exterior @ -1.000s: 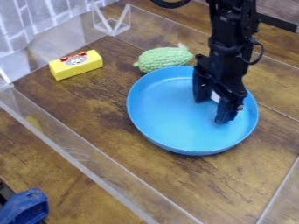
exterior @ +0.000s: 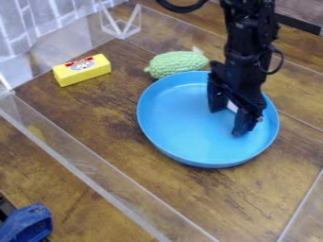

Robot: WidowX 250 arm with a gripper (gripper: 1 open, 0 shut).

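Note:
The black gripper (exterior: 233, 113) reaches down from the top into a blue plate (exterior: 190, 137), over its right half. Its fingers are low in the plate, around or beside a small pale object that is mostly hidden by them. Whether they are shut on it I cannot tell.
A green corn-shaped plush (exterior: 176, 63) lies behind the plate, and a yellow box (exterior: 82, 70) sits at the upper left. A blue object (exterior: 25, 225) is at the lower left corner. The wooden table (exterior: 113, 189) is clear at the front and right.
The arm and gripper have shifted very slightly. The plate and the other objects look unmoved.

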